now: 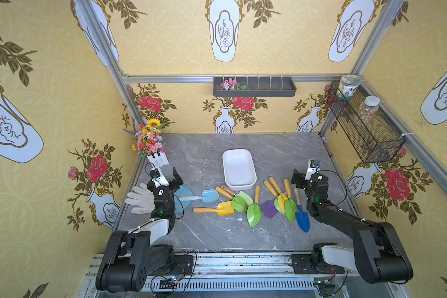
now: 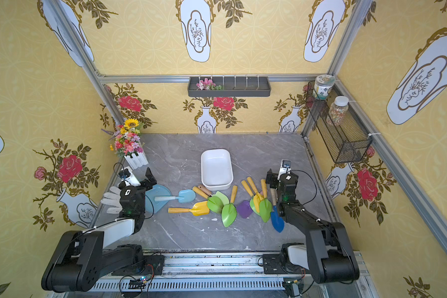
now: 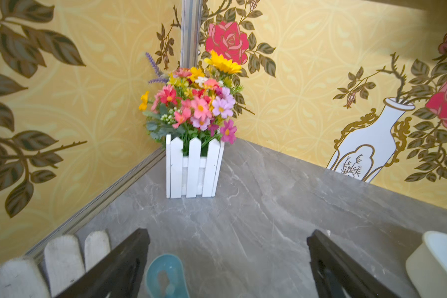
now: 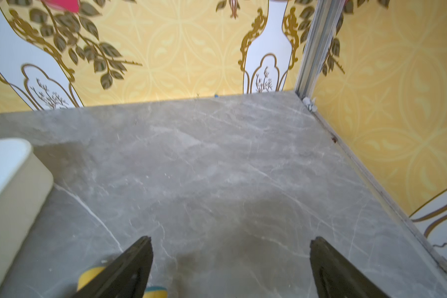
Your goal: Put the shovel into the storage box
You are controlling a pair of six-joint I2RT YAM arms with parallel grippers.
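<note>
Several garden shovels lie across the front half of the table: a blue one point(image 1: 302, 219) at right, green ones point(image 1: 253, 214), a yellow one point(image 1: 225, 208), a light blue one point(image 1: 210, 195). A white rectangular box point(image 1: 239, 174) sits empty behind them at centre. My left gripper point(image 1: 166, 177) hangs open above the left end, near the gloves and a light blue item. My right gripper point(image 1: 304, 176) is open above the blue shovel's handle, with nothing between its fingers.
A flower pot point(image 1: 157, 160) stands at the back left, gloves point(image 1: 140, 198) at the left edge. A wire basket point(image 1: 362, 119) with jars hangs on the right wall, a grey shelf point(image 1: 253, 92) on the back wall. The back right of the table is clear.
</note>
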